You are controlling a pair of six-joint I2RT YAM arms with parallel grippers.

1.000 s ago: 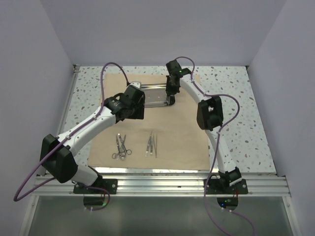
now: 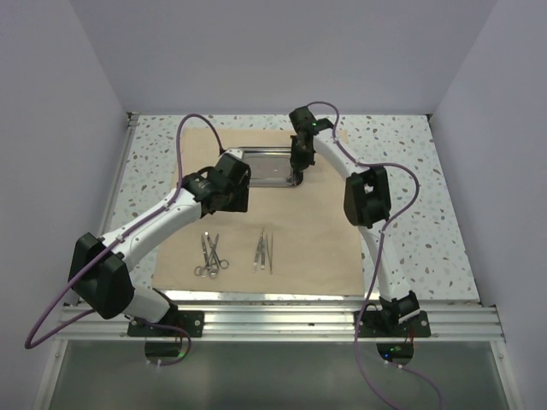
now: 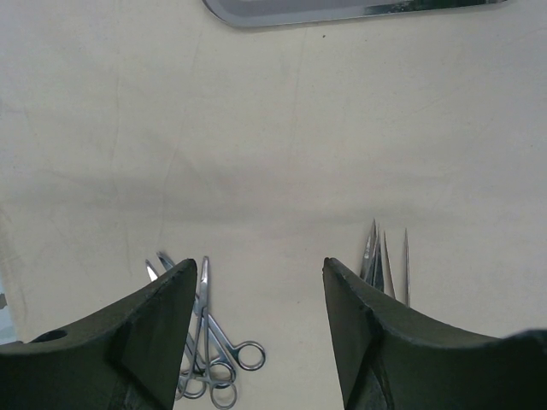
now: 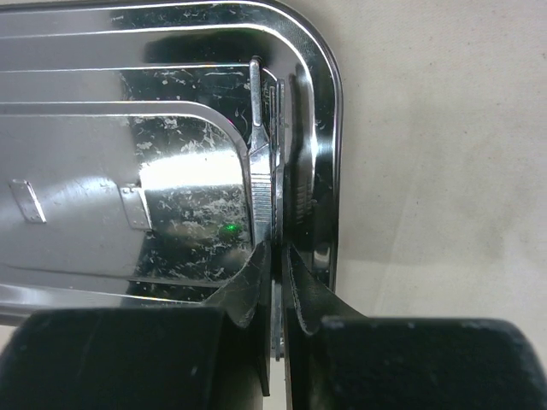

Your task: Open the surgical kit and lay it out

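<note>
At the right end of the metal tray (image 4: pixel 325 171), my right gripper is shut on at least one of the slim metal instruments lying lengthwise along the tray's inner edge. A flat-handled tool (image 4: pixel 259 184) and a thin tweezer-like one (image 4: pixel 280 111) lie side by side there; whether both are pinched, I cannot tell. My left gripper stands open over the cloth, in front of the tray's left part, nothing between its fingers. Scissors and clamps (image 2: pixel 211 256) lie in a cluster at the cloth's front left. To their right are blade-tipped tools (image 2: pixel 260 252) and a thin rod-like one (image 2: pixel 272 254).
The beige cloth (image 2: pixel 316 248) is bare at its middle and front right. Around it shows the speckled tabletop (image 2: pixel 419 222), clear on the right. A metal rail (image 2: pixel 282 312) runs along the front edge. Two small brackets (image 4: pixel 137 207) sit on the tray floor.
Over the last second the right gripper has moved slightly toward the front and a little to the right. The left gripper has shifted very slightly. The tools on the cloth have stayed put.
</note>
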